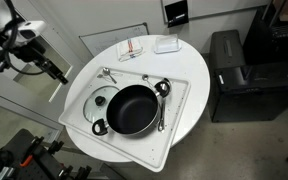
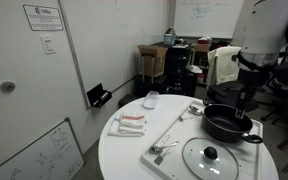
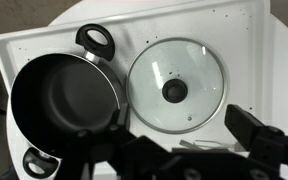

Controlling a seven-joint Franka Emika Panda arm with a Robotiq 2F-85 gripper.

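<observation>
A black two-handled pot (image 1: 134, 110) sits uncovered and empty inside on a white tray (image 1: 150, 156). Its glass lid (image 3: 156, 112), with a black knob (image 3: 175, 90), lies flat beside it on the tray. My gripper stands open above the tray, its two dark fingers spread along the bottom of the wrist view and nothing held between them. In exterior view 1 the gripper (image 1: 61, 77) hangs at the upper left, clear of the lid. Metal utensils (image 2: 164, 148) rest near the lid and are partly covered by the gripper in the wrist view.
The tray covers much of a round white table (image 1: 191, 60). A folded striped cloth (image 2: 131, 124) and a clear container (image 2: 151, 101) lie on the table outside the tray. Another utensil (image 1: 162, 118) lies by the pot. A black bin (image 1: 231, 62) stands off the table.
</observation>
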